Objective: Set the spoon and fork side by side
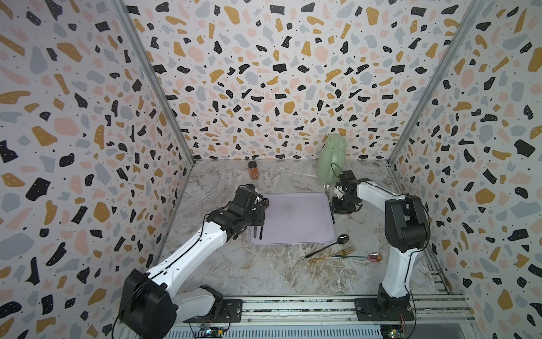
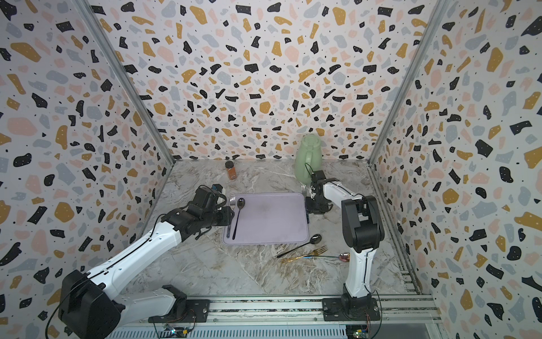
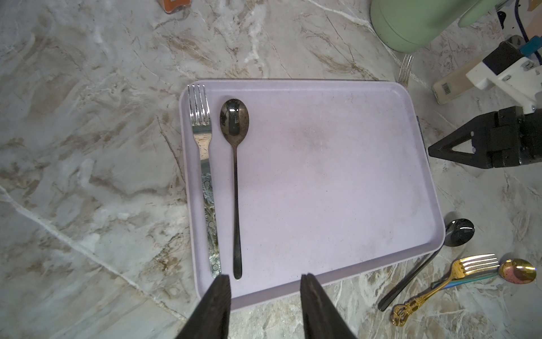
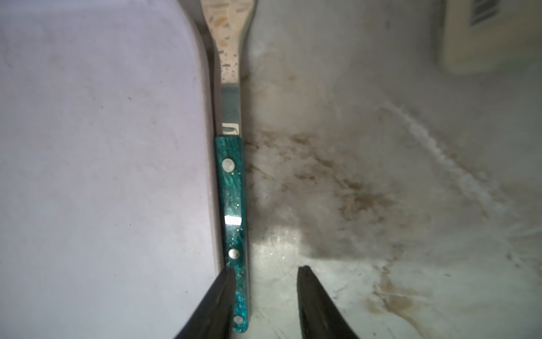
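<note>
A fork (image 3: 200, 110) and a dark spoon (image 3: 236, 186) lie side by side along the left inside of the lilac tray (image 3: 316, 169). My left gripper hangs over the near left of the tray, open and empty. Another fork, with a teal handle (image 4: 231, 197), lies just outside the tray's right rim. My right gripper is low beside that handle, open, a finger on either side, holding nothing. A black spoon (image 3: 458, 230), a gold fork (image 3: 417, 302) and a teal-handled spoon (image 3: 516, 271) lie at the near right.
A green jug (image 2: 307, 155) stands behind the tray's right corner, close to my right arm. An orange-brown jar (image 2: 231, 172) stands at the back left. The tray's middle is clear, as is the marble table (image 3: 96, 186) to its left.
</note>
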